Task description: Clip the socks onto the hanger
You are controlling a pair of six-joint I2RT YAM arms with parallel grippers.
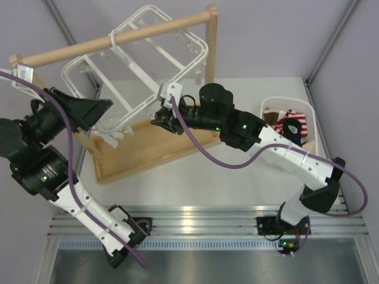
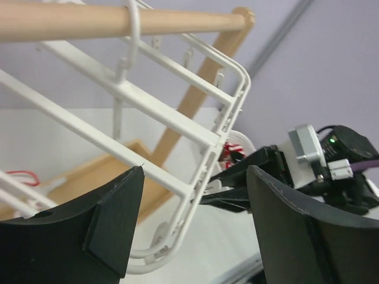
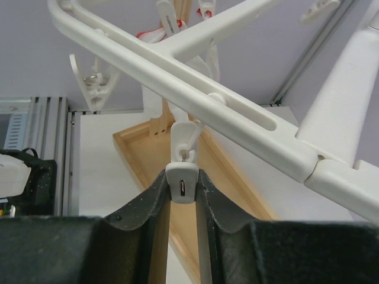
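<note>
The white hanger (image 1: 139, 71) hangs by its hook from a wooden rail and sits at a slant. My right gripper is shut on the lower end of a white clip (image 3: 182, 151) under the hanger's near bar. At the hanger's left end is my left gripper (image 1: 102, 115), its fingers (image 2: 118, 213) apart with nothing seen between them. White cloth with red trim (image 3: 153, 35), apparently a sock, hangs beyond the near bar in the right wrist view. Part of this white cloth (image 1: 111, 137) shows below the left fingertips in the top view.
A white basket (image 1: 264, 102) with red-striped and dark items stands at the right. The wooden rail (image 1: 160, 28) and its posts frame the hanger above a wooden base (image 1: 145, 151). Several empty clips, one (image 3: 96, 86) near the held one, line the bars. The white table is clear at front centre.
</note>
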